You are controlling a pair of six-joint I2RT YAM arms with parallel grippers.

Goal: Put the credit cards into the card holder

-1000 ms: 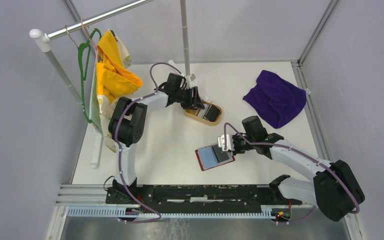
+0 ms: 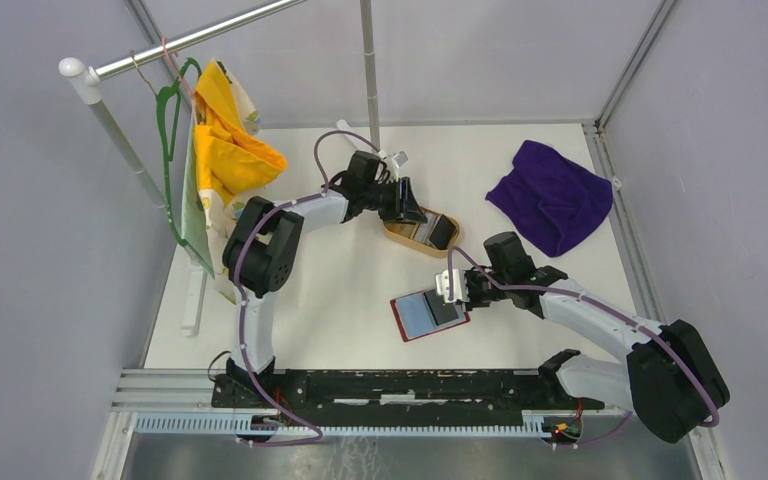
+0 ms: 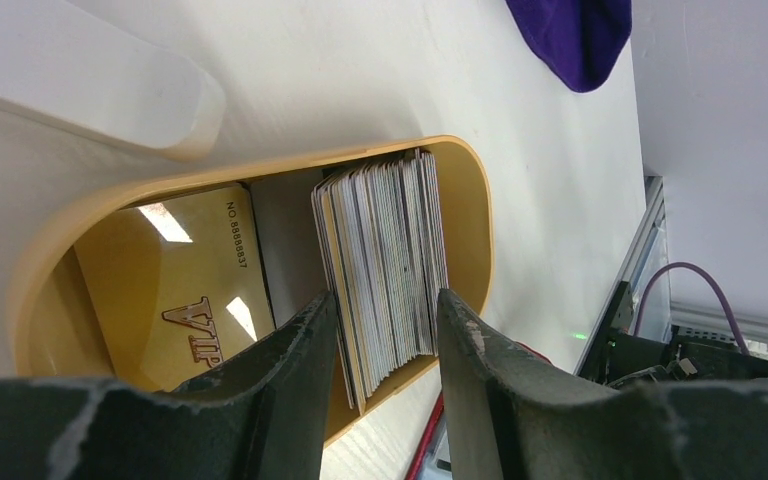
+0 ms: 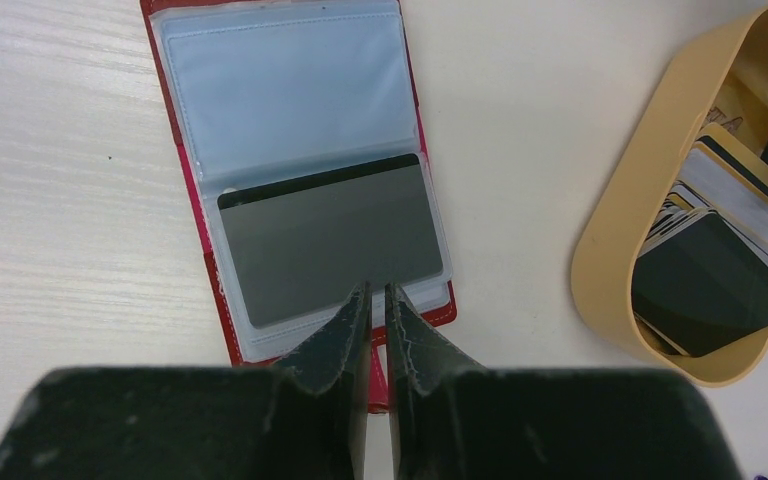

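Observation:
A tan oval box [image 2: 394, 232] stands at the table's upper middle, with a row of stacked cards [image 3: 380, 260] and a gold card [image 3: 150, 280] in it. My left gripper is over the box, fingers apart at either side of the stack's near part; contact is unclear. The red card holder [image 2: 410, 337] lies nearer the front, with a blue pocket [image 4: 285, 85] and a dark grey card or panel [image 4: 330, 240] in a clear pocket. My right gripper is above the holder's edge, its fingertips slightly apart with nothing seen between them.
A purple cloth [image 2: 550, 195] lies at the back right. A clothes rack [image 2: 230, 26] with hanging yellow cloth [image 2: 230, 150] stands on the left, and a white bar [image 3: 100, 85] lies behind the box. The front-left table is clear.
My left gripper and the tan box have shifted right and slightly toward the front in the top view. The right arm and holder have not visibly moved.

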